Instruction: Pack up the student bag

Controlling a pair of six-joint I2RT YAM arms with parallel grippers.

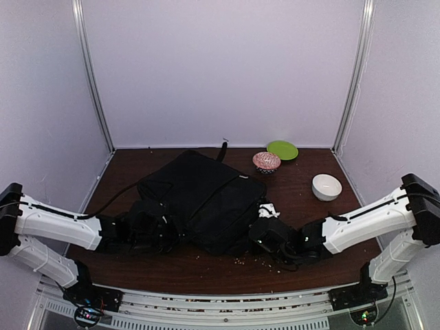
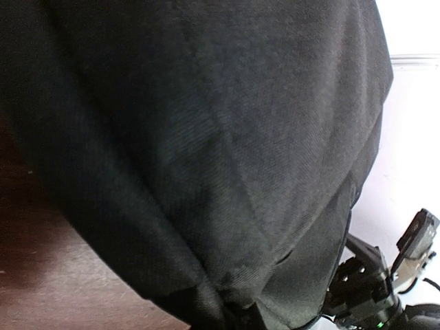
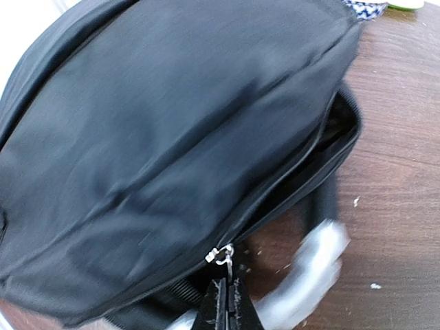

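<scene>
The black bag (image 1: 206,189) lies in the middle of the table, its top loop leaning right. In the right wrist view, its zip gapes (image 3: 333,137) from the right corner down to the zip pull (image 3: 221,254). My right gripper is shut, the pull's small ring and cord running into its fingertips. At the bag's lower left is my left gripper (image 1: 177,232). Bag fabric (image 2: 206,137) fills most of the left wrist view, its folds gathering near the bottom where the left gripper is shut on it; the fingertips themselves barely show.
A blurred pale object (image 3: 302,282) lies right beside the right gripper. Behind the bag are a patterned red bowl (image 1: 267,161) and a green plate (image 1: 282,150). A white bowl (image 1: 326,187) stands on the right. Crumbs dot the bare front table (image 1: 206,271).
</scene>
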